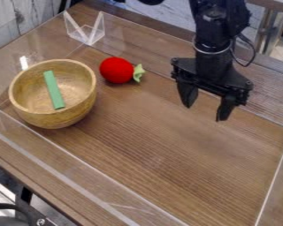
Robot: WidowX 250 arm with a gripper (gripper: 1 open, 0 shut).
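My black arm comes down from the top right, with the gripper (207,97) low over the wooden table (156,168); whether its fingers are open or shut is unclear. A red object with a green tip (117,69) lies left of the gripper. At the left sits a wooden bowl (75,111) with a green bar (54,90) in it.
A clear angular holder (87,26) stands at the back left. The front and middle of the table are clear.
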